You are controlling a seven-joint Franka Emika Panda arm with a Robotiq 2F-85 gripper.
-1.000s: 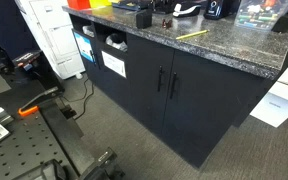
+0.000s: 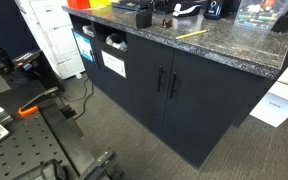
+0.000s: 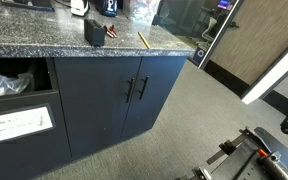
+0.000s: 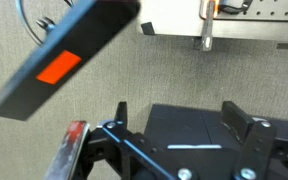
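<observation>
My gripper stands open in the wrist view, its dark fingers wide apart with nothing held between them. Beyond them are grey floor and a dark flat shape that I cannot identify. On the speckled counter (image 2: 234,48) lie a yellow stick (image 2: 192,35), a black box (image 2: 144,18) and a small dark red item (image 2: 167,22). The second exterior view shows the same yellow stick (image 3: 144,40) near the counter's edge, right of the black box (image 3: 94,33). These counter items do not show in the wrist view.
Black cabinet doors (image 2: 149,85) with two handles stand under the counter. A perforated metal table (image 2: 29,150) fills the near left. In the wrist view, a blurred dark part with an orange patch (image 4: 59,68) is close to the camera. Open carpet (image 2: 149,150) separates table and cabinet.
</observation>
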